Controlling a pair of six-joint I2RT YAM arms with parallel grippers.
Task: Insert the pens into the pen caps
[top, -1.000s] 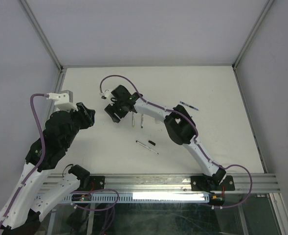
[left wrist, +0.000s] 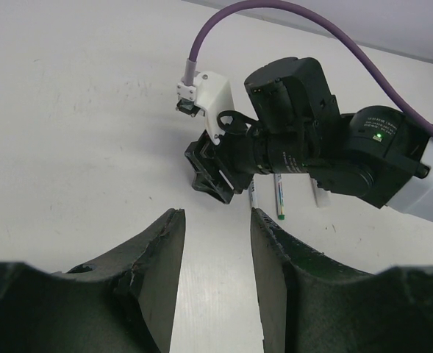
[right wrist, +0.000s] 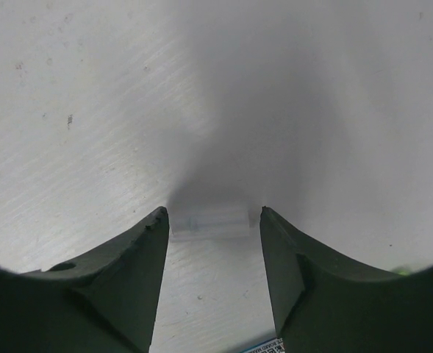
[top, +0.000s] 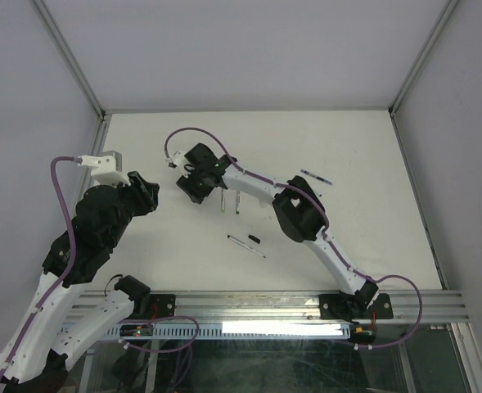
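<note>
My right gripper is low on the table, part open around a pale, translucent cap lying between its fingertips in the right wrist view; whether it touches is unclear. My left gripper is raised at the left, open and empty. Pens lie right of the right gripper, partly under its arm. A white pen lies nearer the front beside a black cap; a blue pen lies at the back right. The edge of another pen shows at the bottom of the right wrist view.
The white table is otherwise clear at the far back and right. The right arm stretches across its middle from the front right. Walls and metal rails border the table.
My right gripper has shifted very slightly down toward the front of the table in the top view. The left arm and the objects look unchanged.
</note>
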